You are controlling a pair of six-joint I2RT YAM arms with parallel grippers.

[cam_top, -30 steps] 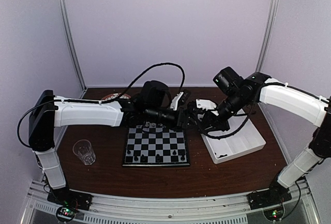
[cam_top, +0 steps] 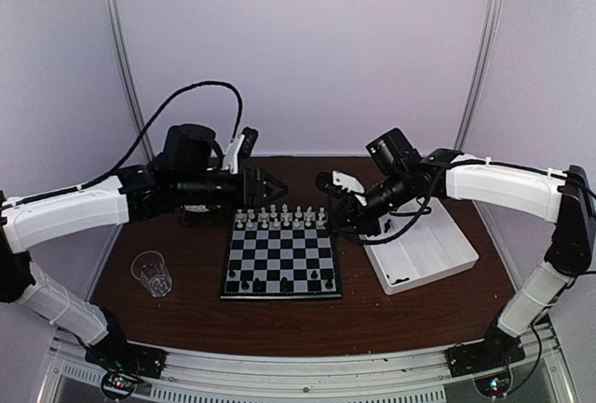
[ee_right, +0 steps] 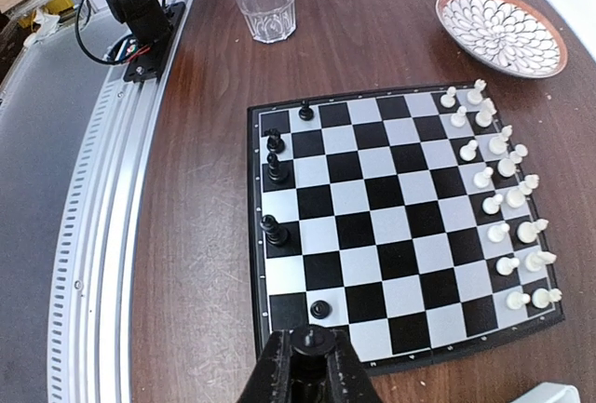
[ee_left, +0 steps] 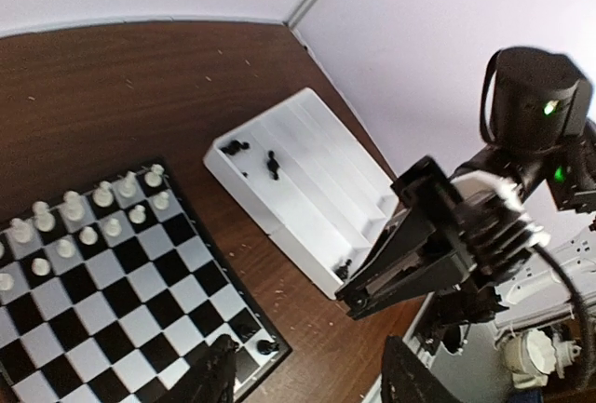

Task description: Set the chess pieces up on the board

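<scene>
The chessboard (cam_top: pixel 279 263) carries white pieces (ee_right: pixel 518 196) in rows along one side and several black pieces (ee_right: pixel 274 234) along the other. My right gripper holds a black piece (ee_right: pixel 311 342) upright between its fingers, above the board's edge in the right wrist view. My left gripper stands open with nothing visible between its fingers, raised left of the right one in the top view. More black pieces (ee_left: pixel 273 166) lie in the white tray (cam_top: pixel 424 259) to the right of the board.
A glass (cam_top: pixel 152 275) stands left of the board. A patterned plate (ee_right: pixel 498 26) sits behind it, mostly hidden by the left arm in the top view. The front of the table is clear.
My left arm has pulled back left and up, away from the right gripper. The right gripper has shifted slightly left, toward the board.
</scene>
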